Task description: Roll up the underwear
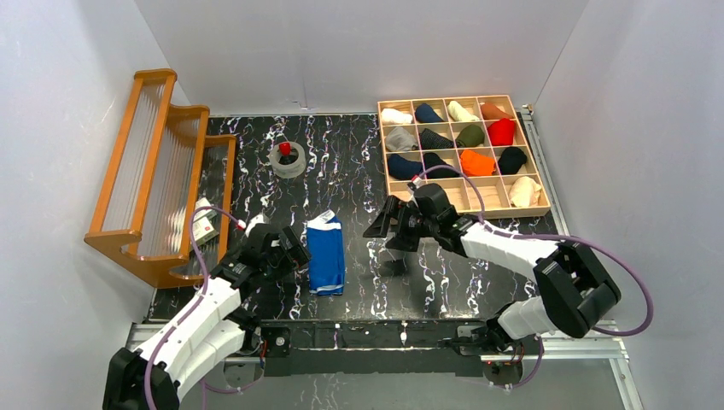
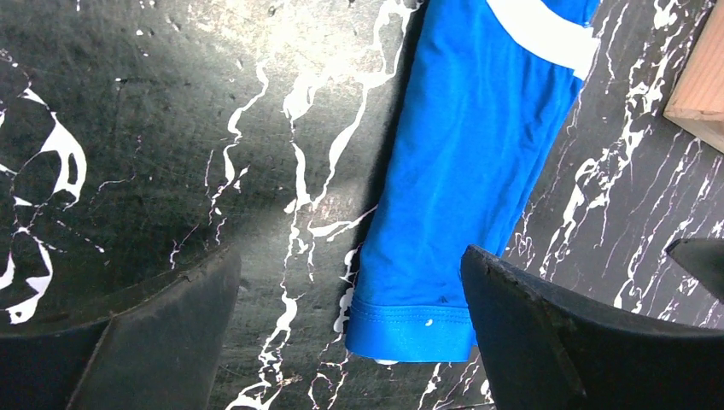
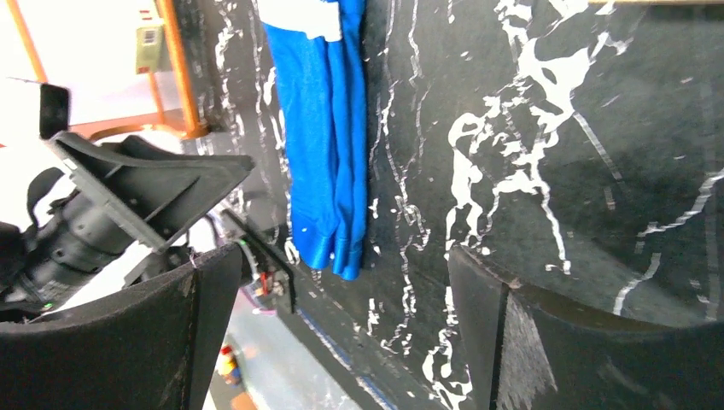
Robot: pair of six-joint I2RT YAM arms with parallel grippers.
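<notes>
The blue underwear (image 1: 326, 256) lies on the black marbled table as a long narrow folded strip, its white waistband at the far end. In the left wrist view the blue underwear (image 2: 461, 171) runs from the top down to a stitched hem between and beyond the fingertips. To its left, my left gripper (image 1: 299, 249) stands open, holding nothing. Over on its right side hovers my right gripper (image 1: 380, 229), also open and clear of the cloth. From the right wrist view the blue underwear (image 3: 324, 145) appears flat, with a lengthwise crease.
A wooden divided box (image 1: 465, 207) with several rolled garments stands at the back right. A wooden rack (image 1: 154, 171) is on the left. A tape roll (image 1: 288, 161) sits at the back. Bare table lies right of the cloth.
</notes>
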